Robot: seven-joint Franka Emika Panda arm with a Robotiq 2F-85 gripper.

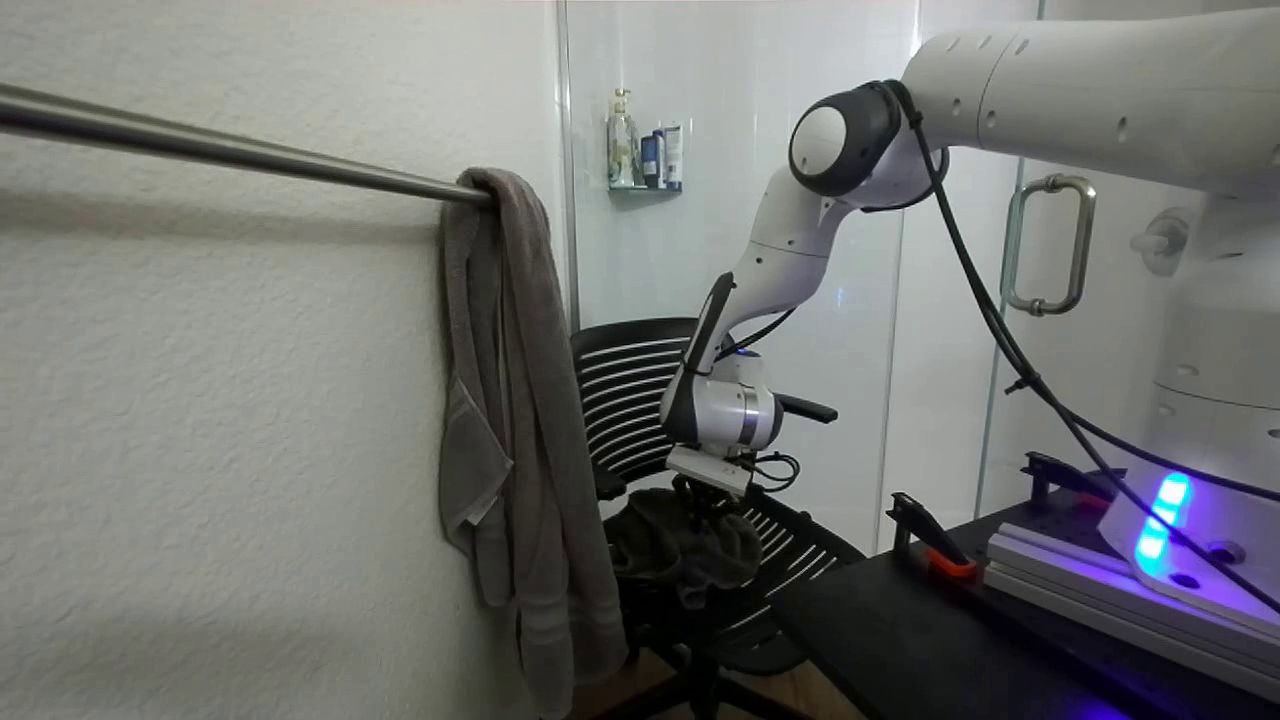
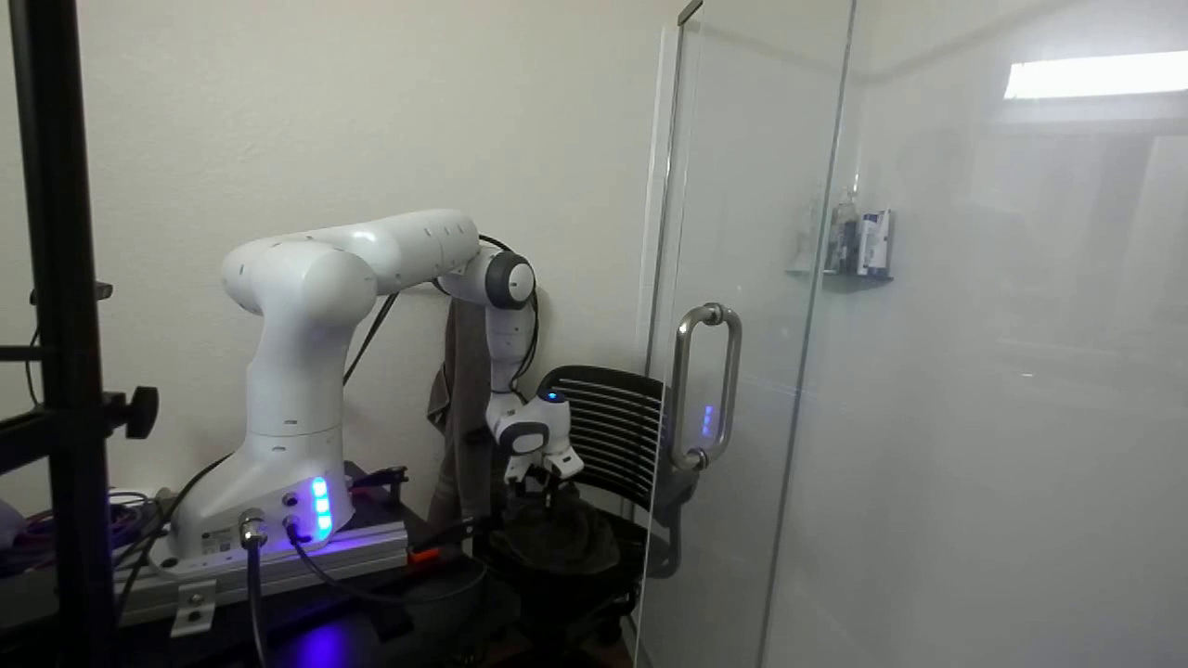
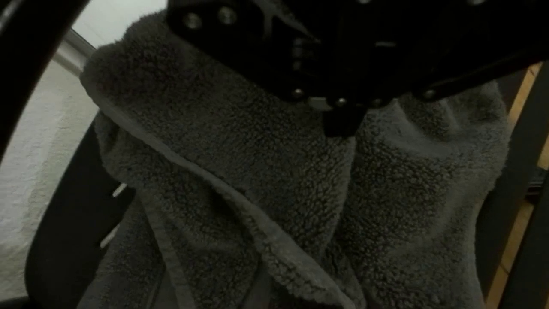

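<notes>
A dark grey fluffy towel (image 3: 288, 170) lies bunched on the seat of a black chair; in exterior view 1 this towel (image 1: 678, 546) is a dark heap under my hand. My gripper points down at it, its fingers together. The fingertips touch or nearly touch the cloth beside a fold; whether any cloth is pinched between them is hidden. From the other side, the gripper (image 2: 548, 490) stands just over the heap. A second grey towel (image 1: 516, 360) hangs from the wall bar.
The black chair (image 1: 636, 396) has a slatted back and armrests close to my wrist. A metal bar (image 1: 240, 150) runs along the left wall. To the right are the black table (image 1: 912, 636) with clamps and a glass door with a handle (image 2: 679, 384).
</notes>
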